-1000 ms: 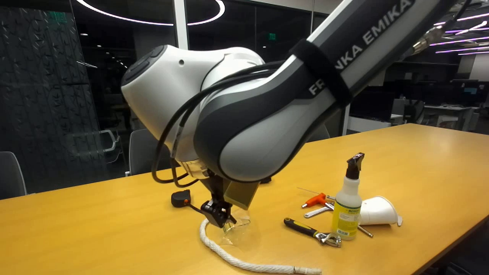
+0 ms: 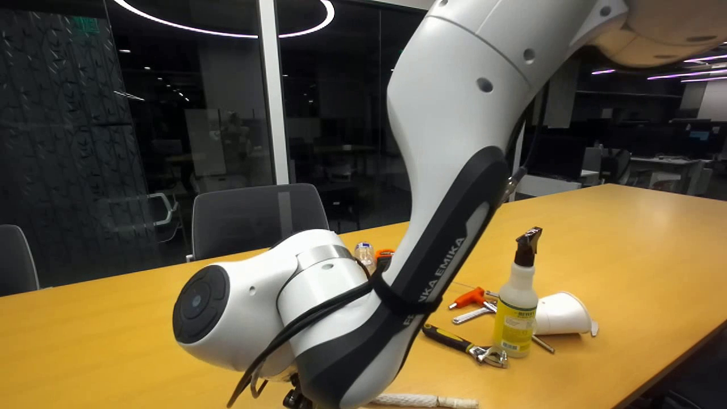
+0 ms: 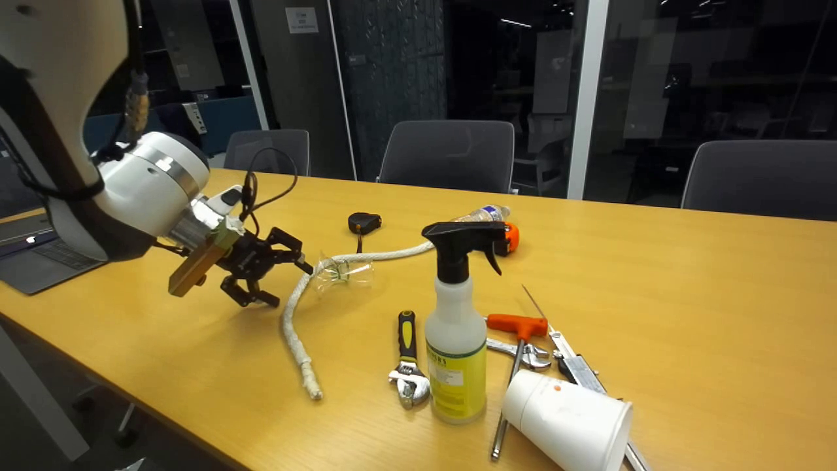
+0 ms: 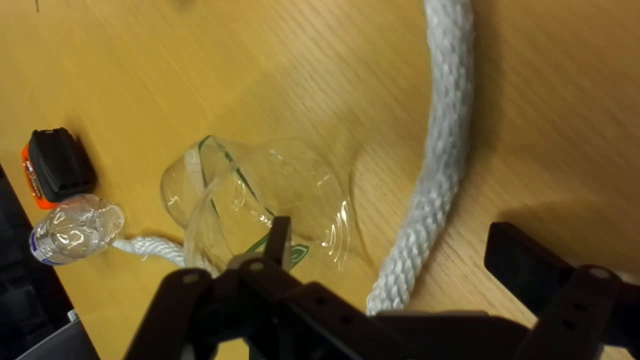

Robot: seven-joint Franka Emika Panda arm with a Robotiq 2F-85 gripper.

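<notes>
My gripper (image 3: 290, 284) stands open low over the left part of the table, tilted toward the white rope. In the wrist view the fingers (image 4: 517, 259) are wide apart, and the rope (image 4: 445, 138) runs across the view ahead of the gap. Nothing is visibly clasped. A clear plastic cup (image 4: 300, 192) lies on its side, partly behind the left finger in that view. From exterior view 2, the cup (image 3: 345, 273) rests against the rope's bend, just right of the gripper. Exterior view 1 has the gripper hidden behind the arm.
A black tape measure (image 3: 365, 222) and a clear bottle (image 3: 480, 213) lie farther back. The spray bottle (image 3: 456, 345) stands upright among an adjustable wrench (image 3: 408, 365), other tools and a tipped white cup (image 3: 569, 420). A laptop (image 3: 59, 259) sits at left. The table's far right is clear.
The arm has come down and its wrist has swung over from a downward-pointing pose to a slanted one. In exterior view 1 it now covers the gripper, clear cup and most of the rope.
</notes>
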